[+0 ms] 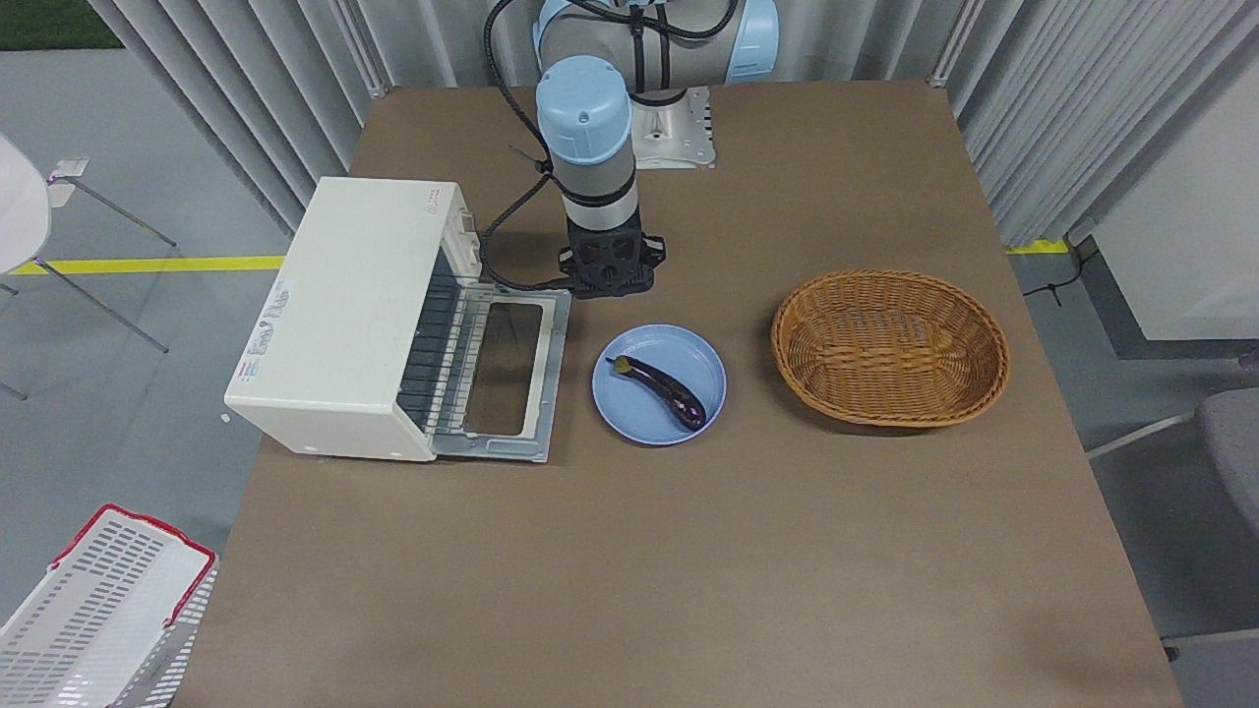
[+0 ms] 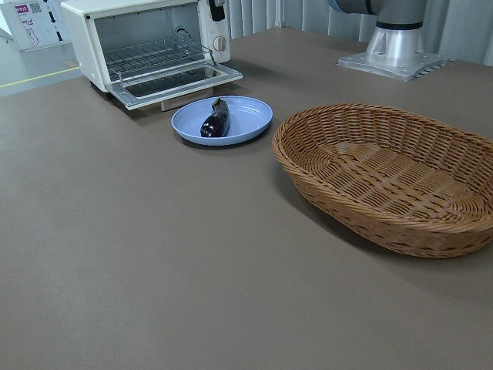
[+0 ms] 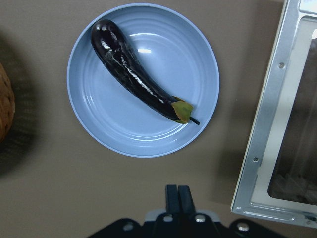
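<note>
A dark purple eggplant (image 1: 661, 389) with a green cap lies diagonally on a blue plate (image 1: 620, 419). In the wrist view the eggplant (image 3: 129, 72) and plate (image 3: 143, 144) sit ahead of my gripper, whose two black fingers are shut together with nothing visible between them. In the front view the gripper (image 1: 608, 277) hangs above the table behind the plate, near the open toaster oven door.
A white toaster oven (image 1: 330, 307) stands left, its glass door (image 1: 537, 389) lowered and wire rack visible. An empty wicker basket (image 1: 891, 348) is right of the plate. The front of the table is clear.
</note>
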